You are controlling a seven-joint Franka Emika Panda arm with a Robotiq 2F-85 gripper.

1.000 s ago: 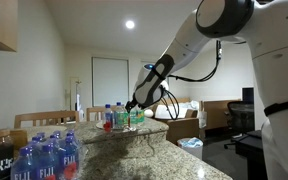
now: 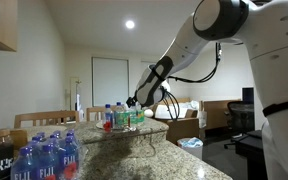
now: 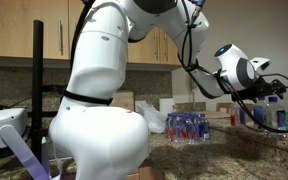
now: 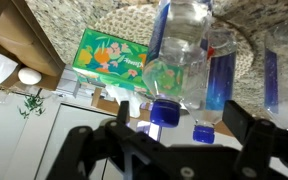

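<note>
In the wrist view, my gripper stands open, its two dark fingers spread apart. Between them, seen from above, is a clear bottle with a blue cap [image 4: 166, 112]; the fingers show a gap on both sides of the cap. A second bottle with a blue cap [image 4: 204, 133] is close by on the right. From outside, my gripper [image 2: 132, 102] is over a group of bottles [image 2: 119, 116] on the raised counter. Its fingertips are too small there to make out.
A green box with fruit pictures [image 4: 111, 56] lies beside the bottles, and another clear bottle [image 4: 285, 70] stands at the right. Several Fiji bottles [image 2: 50, 160] crowd the near left counter. Bare speckled counter [image 2: 154, 163] lies in front of the raised ledge.
Hardly anything differs. My arm's end stays over the bottles with at most a slight shift, and the bottles keep their places.
</note>
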